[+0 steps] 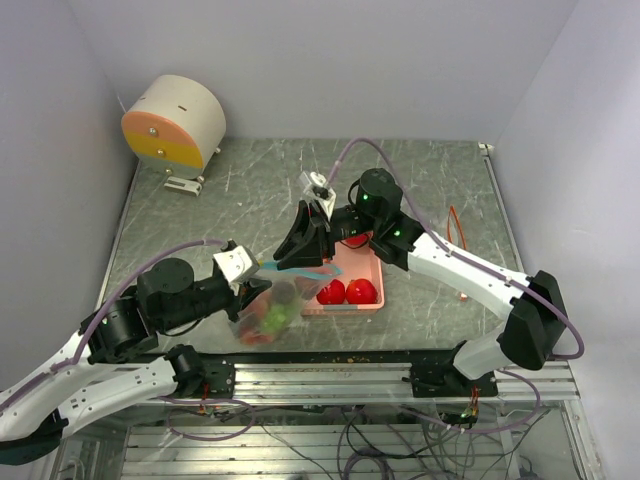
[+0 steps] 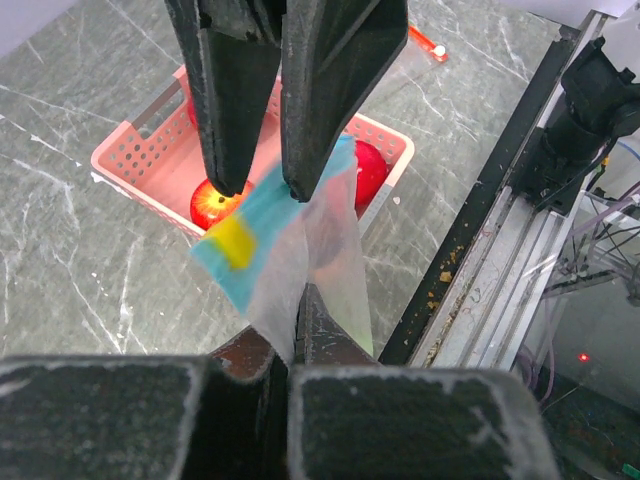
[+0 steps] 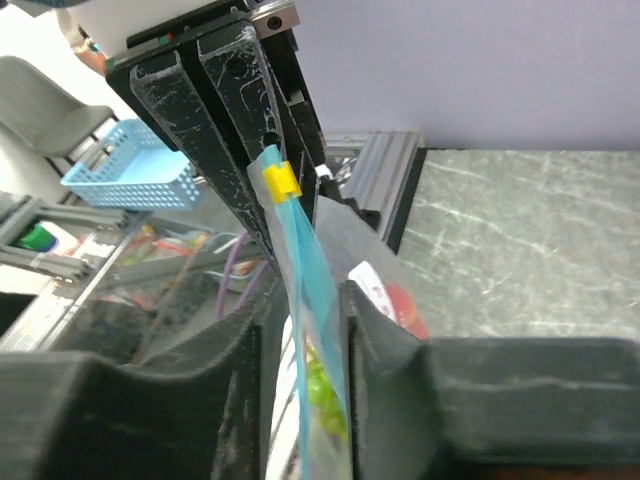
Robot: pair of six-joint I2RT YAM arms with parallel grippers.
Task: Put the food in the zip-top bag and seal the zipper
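The zip bag [image 1: 270, 318] hangs with green and red food inside, below both grippers. My left gripper [image 1: 245, 285] is shut on the bag near one end of its blue zipper; in the left wrist view the yellow slider [image 2: 234, 242] shows at that strip's end. My right gripper [image 1: 300, 255] is at the zipper, fingers part apart; in the left wrist view its fingertips are over the blue strip, and whether they grip it is unclear.
A pink basket [image 1: 355, 270] with red fruit sits behind the bag. A white and orange rounded box [image 1: 175, 125] stands at back left. An orange-edged item [image 1: 455, 230] lies at right.
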